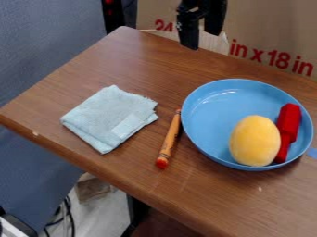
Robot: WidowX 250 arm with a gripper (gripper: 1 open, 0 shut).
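Note:
The black gripper (201,28) hangs high at the top centre, above the far part of the table, its lower fingers apparently spread, with nothing visible between them. A blue plate (221,102) on the right holds a yellow oval object (254,141) and a red object (287,130). An orange stick with a red end (171,139) lies just left of the plate. A folded pale blue cloth (109,118) lies at the left.
The wooden table (143,65) is clear across its back half. A cardboard sheet (272,28) stands behind it. The table's left edge drops to a grey-blue surface.

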